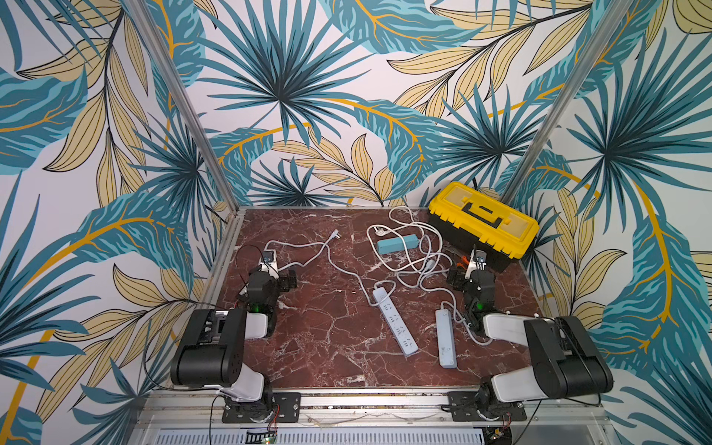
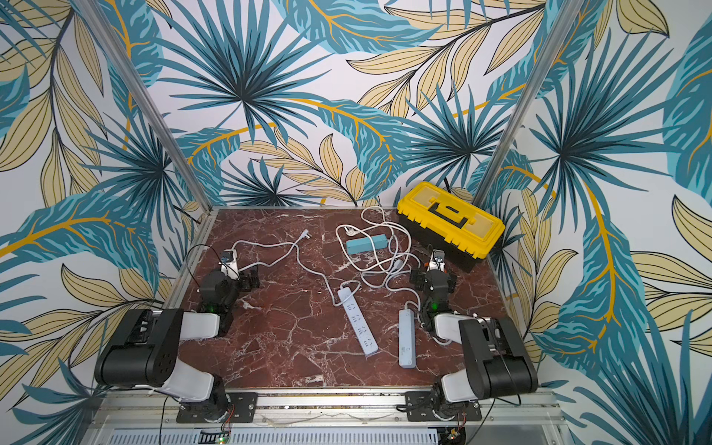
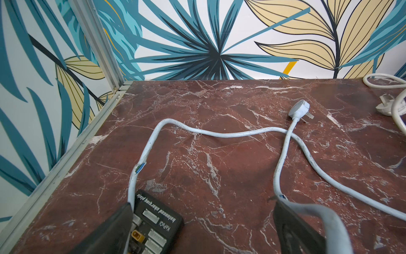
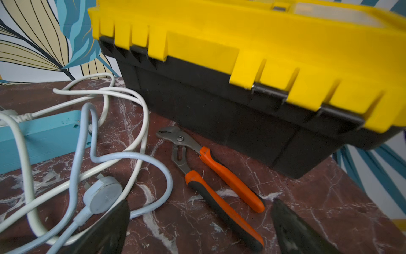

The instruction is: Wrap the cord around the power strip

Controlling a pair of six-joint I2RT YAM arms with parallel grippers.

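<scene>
A white power strip [image 1: 395,321] with several sockets lies at a slant near the table's middle. Its pale cord [image 3: 253,131] runs from the far end across to the left side, ending in a plug [image 3: 299,109]. Low on the left, my left gripper stands open, with nothing held; part of the cord passes close by its right finger. To the right, a narrower pale strip [image 1: 445,338] lies beside the first. My right gripper is open in front of the toolbox, with orange-handled pliers [image 4: 224,186] on the table between its fingers in view.
A yellow and black toolbox [image 1: 483,222] fills the back right corner. Near it sit a teal strip [image 1: 397,244] and tangled white cord [image 4: 143,114], with another plug [image 4: 102,193]. A small black charging board [image 3: 158,220] lies at the left. The front left table is bare.
</scene>
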